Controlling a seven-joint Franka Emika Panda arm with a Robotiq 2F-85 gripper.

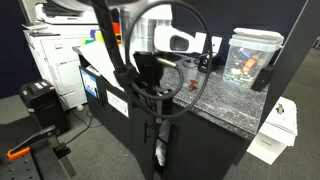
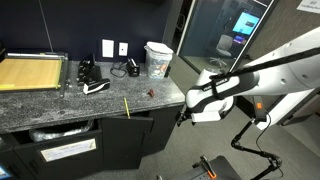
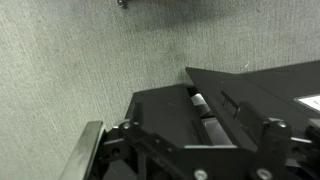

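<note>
A black cabinet door stands ajar beneath the countertop in exterior view 1. In the wrist view, dark panels are seen from above, and pale items show in the gap between them. My gripper is open, its fingers spread wide at the bottom of that view, with no object held between them. The white arm reaches in from the right in exterior view 2, ending in front of the cabinet. In exterior view 1, the arm and its black cable hide part of the counter.
On the speckled countertop stand a clear lidded tub and a small red object. A white copier and a black shredder stand left of the cabinet. A white box is on the floor to the right. Open grey floor surrounds the panels.
</note>
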